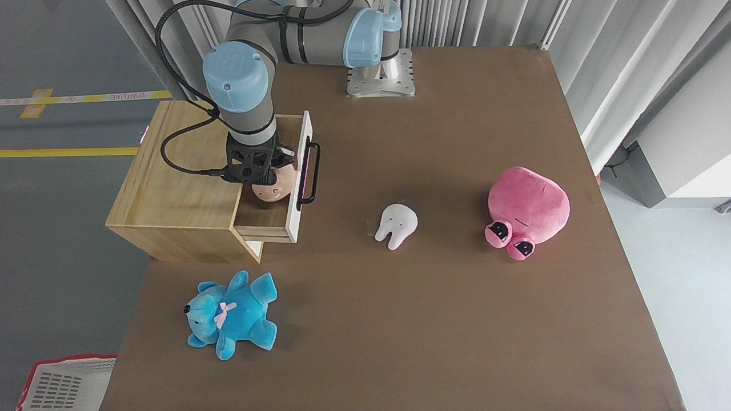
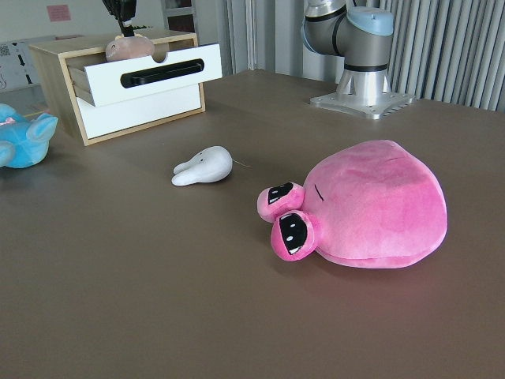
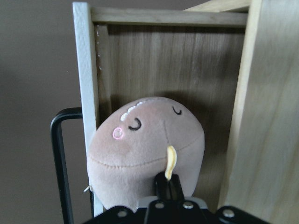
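Note:
A round beige-pink plush (image 1: 272, 188) (image 3: 142, 154) with stitched sleepy eyes is up at the top of the open drawer (image 1: 264, 230) of the wooden cabinet (image 2: 51, 71). My gripper (image 1: 270, 164) is directly over the drawer, its dark tip sunk against the lower middle of the plush in the wrist view. The fingers are largely hidden, so whether they are closed on it is unclear. The drawer's white front with black handle (image 2: 162, 75) faces the table's middle.
A white plush (image 1: 396, 221) lies mid-table, a large pink plush (image 1: 527, 205) to its right, and a blue bear (image 1: 240, 311) in front of the cabinet. A basket (image 1: 68, 383) stands off the table at lower left. The table's front is clear.

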